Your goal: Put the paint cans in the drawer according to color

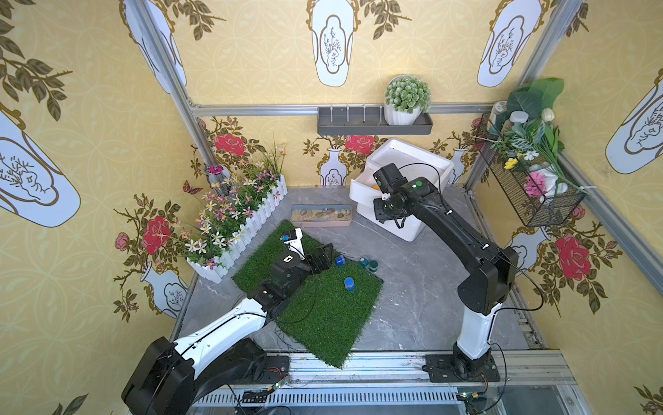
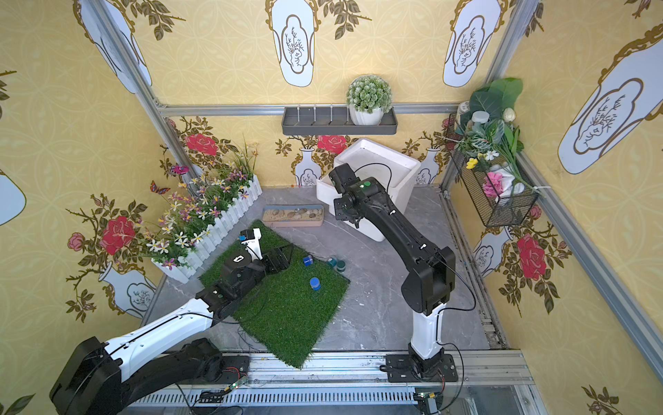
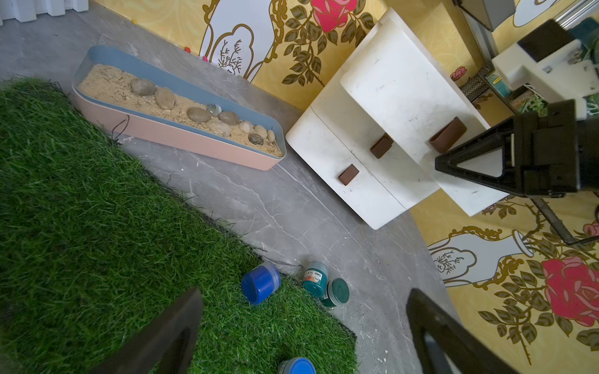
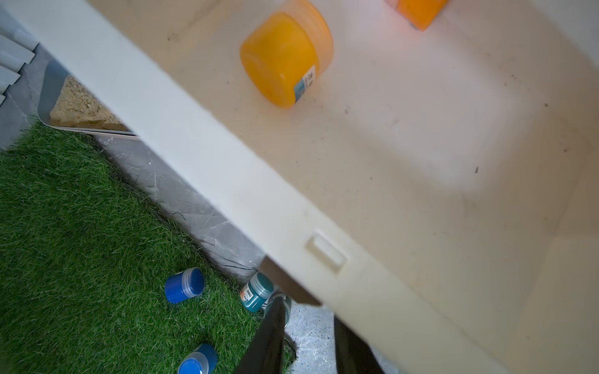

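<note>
A white drawer unit (image 3: 330,149) stands at the back right, a drawer pulled out holding a yellow paint can (image 4: 280,59) and an orange one (image 4: 416,8). My right gripper is at that drawer's front edge by a brown handle (image 4: 287,280); its fingertips are partly hidden behind the edge. My left gripper stands open over the turf (image 3: 75,230), nothing between its fingers. Two blue cans (image 3: 259,283) lie or stand on the turf, with two teal-green cans (image 3: 315,280) at its edge.
A sand-and-stone tray (image 3: 174,121) sits left of the drawers. A flower fence (image 1: 234,242) lines the left side, a wire basket (image 1: 525,186) hangs on the right wall. The worktop is clear at front right.
</note>
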